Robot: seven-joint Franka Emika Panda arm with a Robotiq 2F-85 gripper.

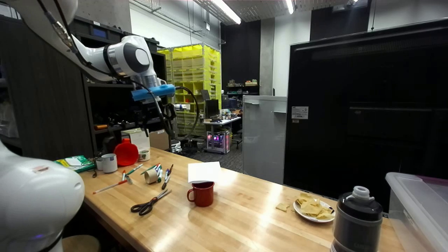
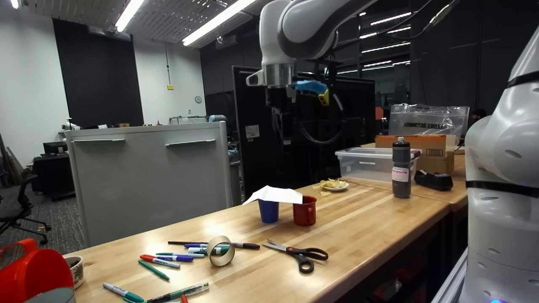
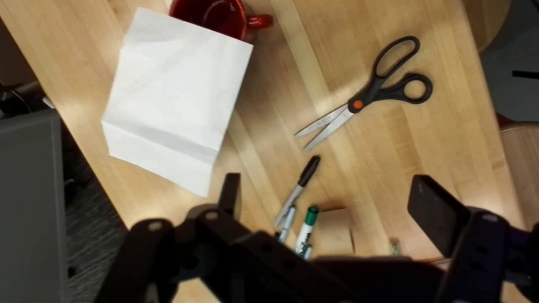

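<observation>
High over the table, my gripper stands open, with its two dark fingers wide apart and nothing between them. Beneath it in the wrist view lie markers (image 3: pixel 305 229) and a cardboard-coloured tape roll (image 3: pixel 333 231). Black-handled scissors (image 3: pixel 371 96) rest on the wood, blades slightly parted. A folded white paper (image 3: pixel 177 98) lies across the top of a blue cup (image 2: pixel 268 211), which shows only in the second exterior view. Right beside that cup stands a red mug (image 2: pixel 304 212), upright.
A plate of chips (image 1: pixel 313 210), a dark bottle (image 1: pixel 359 220) and a clear plastic bin (image 1: pixel 413 210) occupy one end of the table. Toward the other end are a red container (image 1: pixel 126 153) and a white mug (image 1: pixel 109 163). Bare wood lies between red mug and plate.
</observation>
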